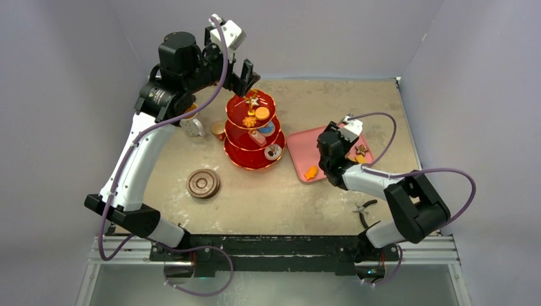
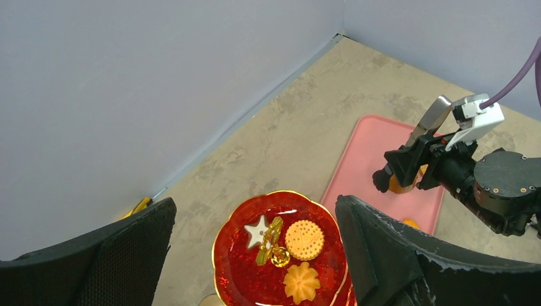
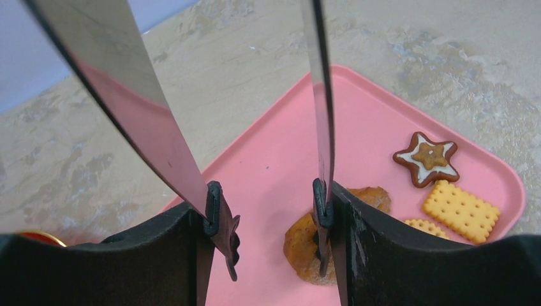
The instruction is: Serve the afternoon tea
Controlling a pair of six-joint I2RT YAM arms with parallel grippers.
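Above the red three-tier stand, my left gripper is open and empty; its fingers are far apart in the left wrist view. The stand's top plate bears a star cookie, a round biscuit and a flower-shaped one. My right gripper is open over the pink tray, metal tongs lying along its fingers. Their black tips stand apart; the right one overlaps a brown croissant-like pastry. Whether it touches cannot be told.
In the tray lie a brown star cookie, a rectangular biscuit and an orange fish-shaped piece. A brown round lid or coaster, a cup and pliers sit on the table. The front middle is clear.
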